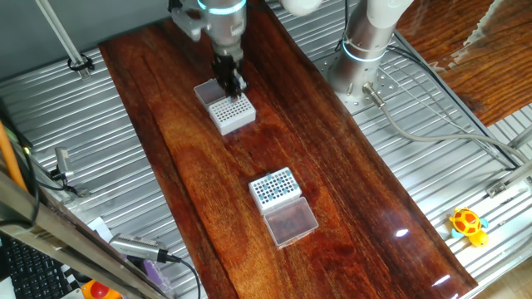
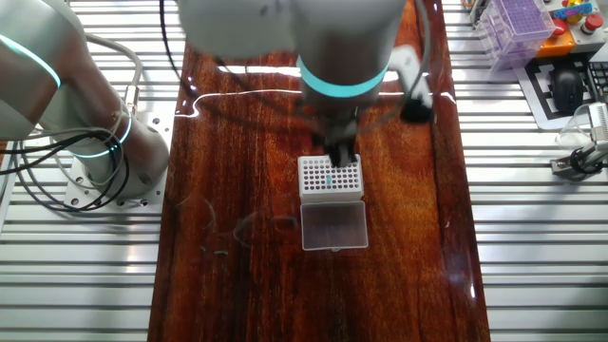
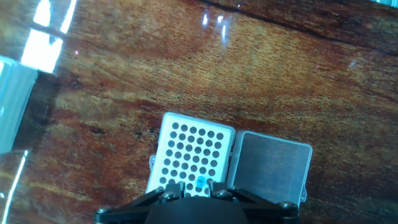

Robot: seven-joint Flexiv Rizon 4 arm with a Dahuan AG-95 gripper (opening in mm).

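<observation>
A white rack with rows of round holes stands at the far end of the table, its clear lid opened flat beside it. One small blue tube sits in a hole of this rack. My gripper is low over the rack's edge by the lid in exterior view 1; its two dark fingertips stand apart in the wrist view, with the tube just ahead of the gap. Whether they touch it cannot be made out. A second white rack, holding several blue tubes, is nearer the front.
The second rack's clear lid lies open toward the front. Bare wooden tabletop surrounds both racks. Off the board, a toy turtle rests on the slatted metal surface at the right.
</observation>
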